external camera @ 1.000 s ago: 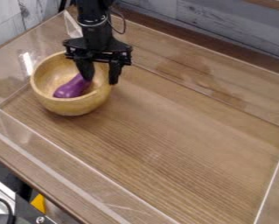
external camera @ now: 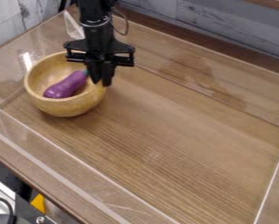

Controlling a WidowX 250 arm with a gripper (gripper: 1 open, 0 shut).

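The black gripper (external camera: 101, 65) reaches down from the top, its fingers at the right rim of a tan wooden bowl (external camera: 66, 103), shut on that rim as far as can be seen. A purple eggplant (external camera: 65, 85) lies inside the bowl, toward the middle and tilted diagonally. The fingertips are partly hard to make out against the bowl.
The wooden tabletop (external camera: 188, 140) is clear to the right and in front. A grey wall stands behind. The table's left edge runs near the bottom left, with cables beyond it.
The gripper and bowl have shifted slightly, the bowl a little left. The gripper sits more over the bowl's right rim.
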